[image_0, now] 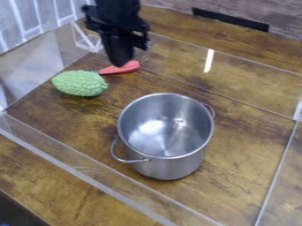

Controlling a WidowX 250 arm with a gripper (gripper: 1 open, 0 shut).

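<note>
My gripper (pixel 118 40) is raised at the top left, dark and blurred, so its fingers and anything between them are hard to make out. A pale green bumpy gourd (pixel 79 84) lies on the wooden table at the left. A red utensil (pixel 120 68) lies behind it, just under the gripper. A steel pot (pixel 165 135) with two side handles stands at the centre right.
Clear plastic walls (pixel 71 165) border the work area on the wooden table (pixel 242 150). The table to the right of and behind the pot is bare apart from a white strip (pixel 209 61).
</note>
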